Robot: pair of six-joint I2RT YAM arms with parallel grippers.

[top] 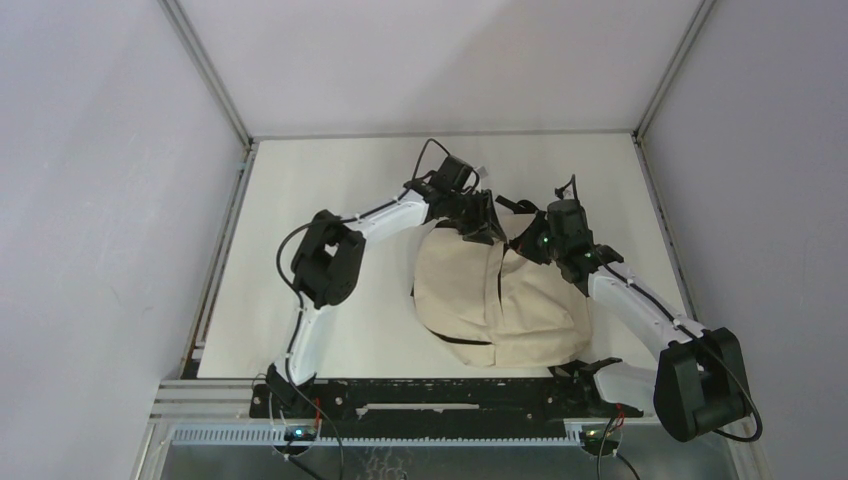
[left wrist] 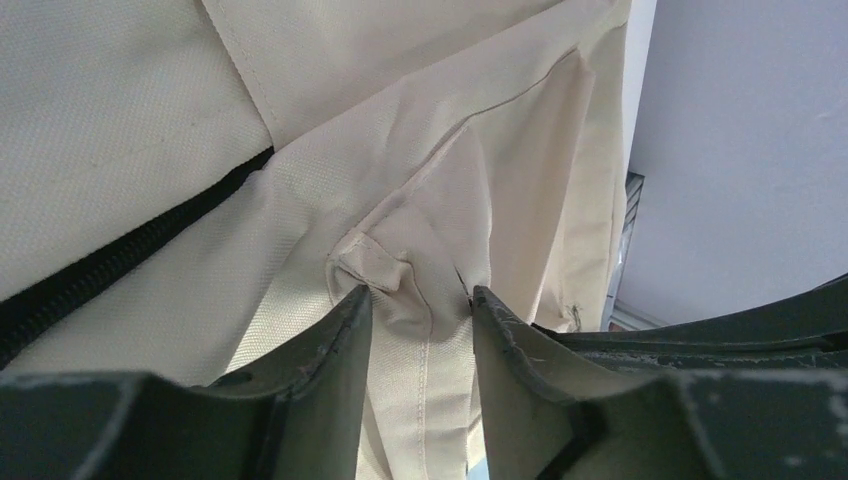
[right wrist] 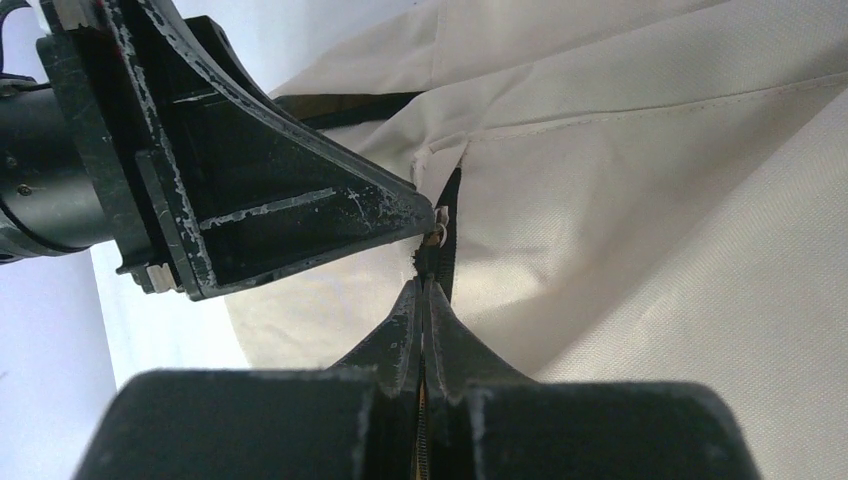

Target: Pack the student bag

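Observation:
A beige cloth bag point(top: 455, 300) with dark zippers lies on the white table. My left gripper point(top: 490, 232) is over the bag's upper middle; in the left wrist view its fingertips point(left wrist: 350, 315) stand apart at a fold of cloth beside a dark zipper point(left wrist: 120, 255). My right gripper is shut on the zipper's end, just beside the left gripper's dark housing, where a small metal puller point(right wrist: 440, 225) shows. Whether it pinches the puller itself is hard to tell.
Bare table point(top: 260, 200) lies to the left and behind the bag. White walls surround the table on the sides and back, and my two grippers are very close together.

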